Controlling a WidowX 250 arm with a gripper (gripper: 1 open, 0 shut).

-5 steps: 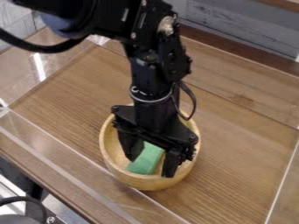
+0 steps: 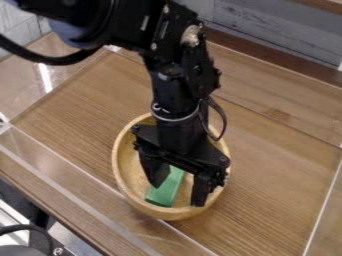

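A black robot gripper (image 2: 179,175) hangs low over a round light wooden bowl (image 2: 126,170) in the middle of the view, its fingers spread open inside the rim. A green block (image 2: 166,191) lies in the bowl between and below the fingers, partly hidden by them; whether they touch it I cannot tell. The arm hides the back of the bowl.
The wooden tabletop (image 2: 271,150) is clear to the right, at the back and at the upper left. A pale wall stands at the back. At the lower left, beyond the table edge, are cables and some hardware.
The gripper has shifted very slightly within the bowl, its wrist a little lower in view. The green block looks about where it was.
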